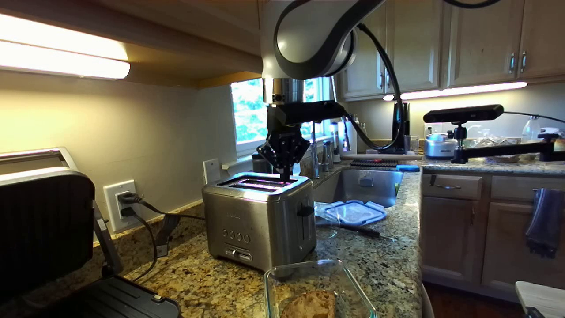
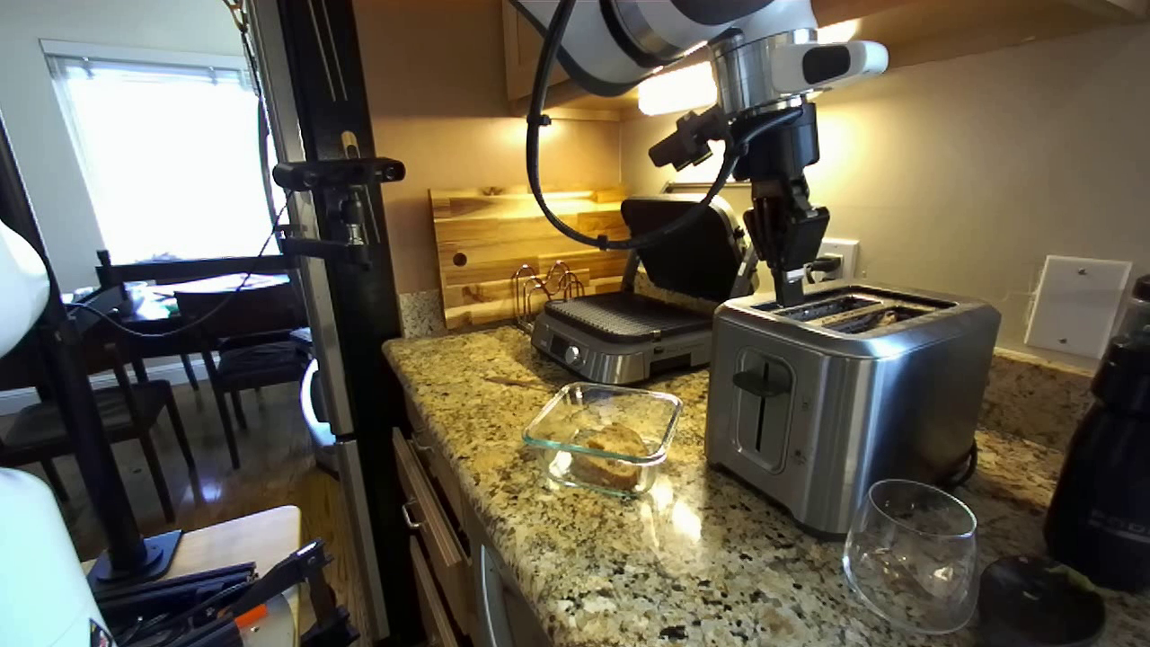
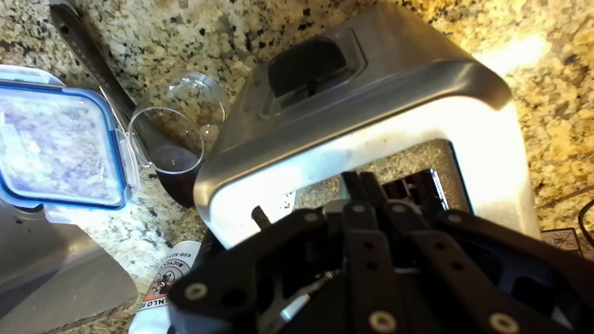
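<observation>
The silver toaster (image 1: 259,222) stands on the counter near the wall, its two slots facing up. My gripper (image 1: 284,177) points straight down with its fingertips at the slot opening. Its two fingers (image 3: 351,186) are together, and I see nothing between them. In the second exterior view the gripper (image 2: 792,296) is over the slot on the lever side of the toaster (image 2: 852,399). Whether bread is inside the slots is hard to tell. A piece of bread (image 2: 612,458) lies in a glass container (image 2: 544,440) beside the toaster.
An open grill (image 2: 625,323) stands behind the container. A clear drinking glass (image 2: 911,561) is close to the toaster's side. A blue-rimmed lid (image 3: 58,144), a dark-handled utensil (image 3: 94,55) and a white bottle (image 3: 167,286) lie or stand near the sink (image 1: 368,185).
</observation>
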